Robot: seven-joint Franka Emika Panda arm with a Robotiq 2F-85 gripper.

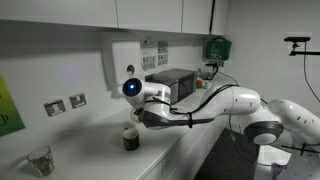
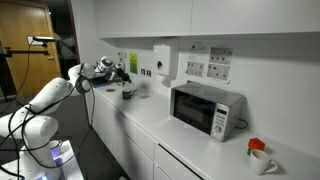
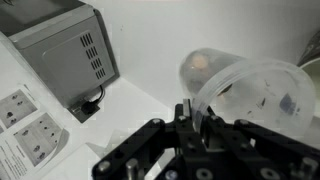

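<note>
A clear cup (image 3: 262, 98) fills the right of the wrist view, and my gripper is shut on its rim. Through its transparent wall a small orange-brown patch shows near the base; whether this is inside or beyond the cup is unclear. In the first exterior view, my arm bends down over the counter, close above a dark pot (image 1: 131, 140). The fingertips and the held cup are too small there to make out clearly.
Another clear container (image 1: 41, 161) stands at the counter's near left. A microwave (image 2: 207, 109) is against the wall, with a small red object (image 2: 257, 144) and a white mug (image 2: 262, 162) farther right. Counter (image 2: 150, 125) between pot and microwave is mostly clear.
</note>
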